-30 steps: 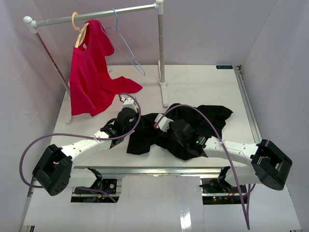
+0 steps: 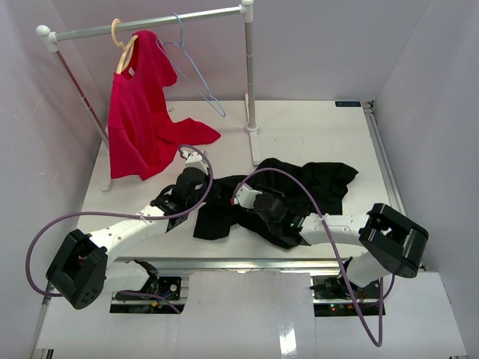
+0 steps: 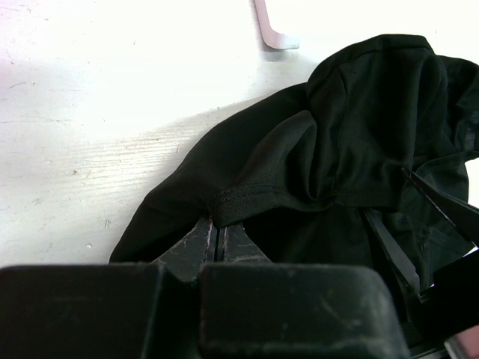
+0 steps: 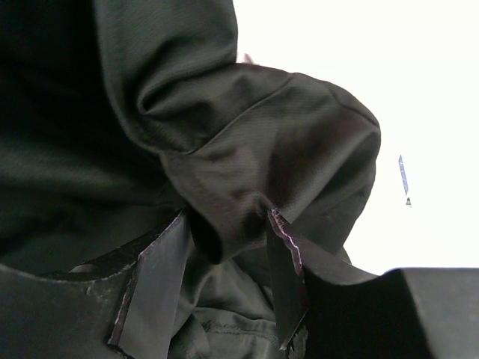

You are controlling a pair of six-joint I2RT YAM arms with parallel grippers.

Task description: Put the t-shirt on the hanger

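A black T-shirt (image 2: pixel 314 179) lies crumpled on the white table below the rack. My left gripper is shut on a fold of it, toward the shirt's left part in the top view. My right gripper stands open in the right wrist view, with a raised fold of black fabric (image 4: pixel 277 149) between and in front of its fingers. An empty blue hanger (image 2: pixel 202 82) hangs from the rail (image 2: pixel 150 22), behind both arms.
A red T-shirt (image 2: pixel 142 127) hangs on a wooden hanger at the rail's left, its lower part resting on the table. The rack's right post (image 2: pixel 251 82) stands behind the black shirt. Bare table (image 2: pixel 314 127) shows at the back right.
The right arm has shifted slightly left and toward the front over the shirt. The left arm has moved a little to the left, and the fabric near it shifted with it.
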